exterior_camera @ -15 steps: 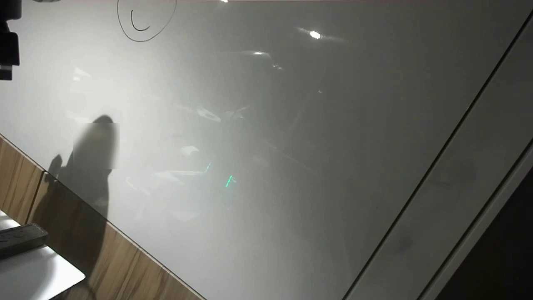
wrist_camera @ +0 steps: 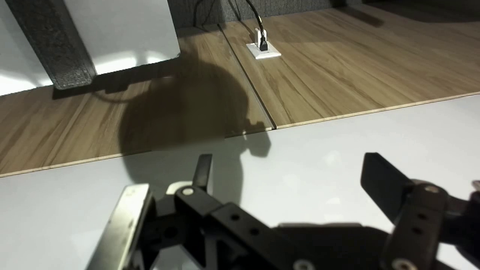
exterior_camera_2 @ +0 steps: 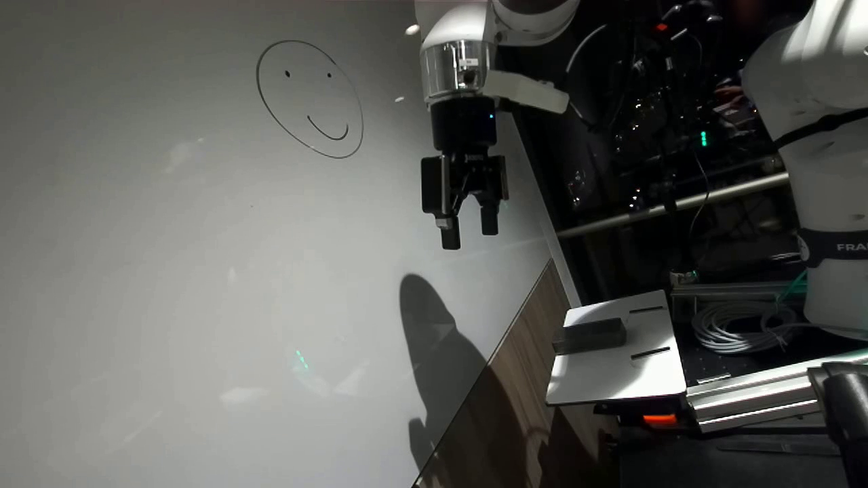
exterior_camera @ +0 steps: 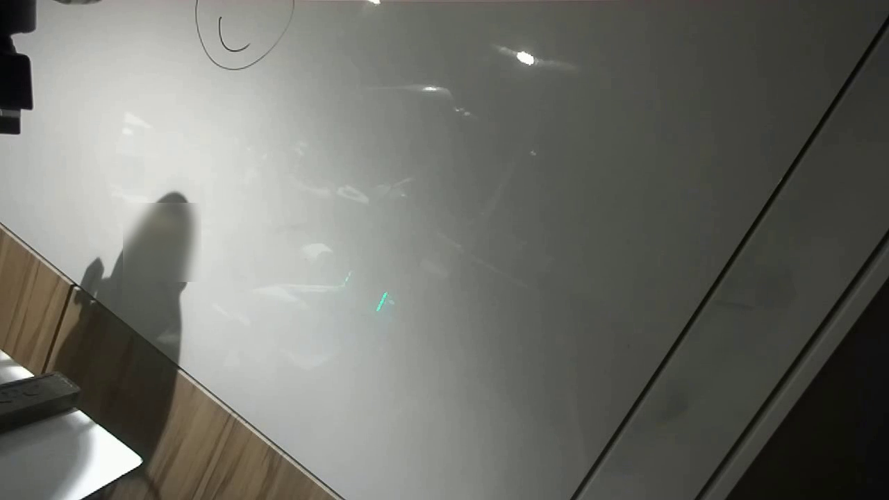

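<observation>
Open and empty, my gripper [exterior_camera_2: 470, 236] hangs in front of the whiteboard [exterior_camera_2: 187, 268] in exterior view 2, fingers pointing down. In the wrist view its two black fingertips [wrist_camera: 378, 182] stand wide apart, with only white board surface seen between them. A smiley face [exterior_camera_2: 323, 133] is drawn in thin black line on the board, left of the gripper. A dark grey block [exterior_camera_2: 591, 336], perhaps an eraser, lies on a white shelf [exterior_camera_2: 582, 378] below and right of the gripper, well apart from it. The block [wrist_camera: 54, 42] shows at top left in the wrist view.
Wood panelling [wrist_camera: 342, 67] borders the board, with a power outlet [wrist_camera: 263, 49] and plugged-in cable. The base of my own white arm [exterior_camera_2: 838, 195] stands at the far right beside a coil of cable [exterior_camera_2: 744, 325]. Most of the board is clear.
</observation>
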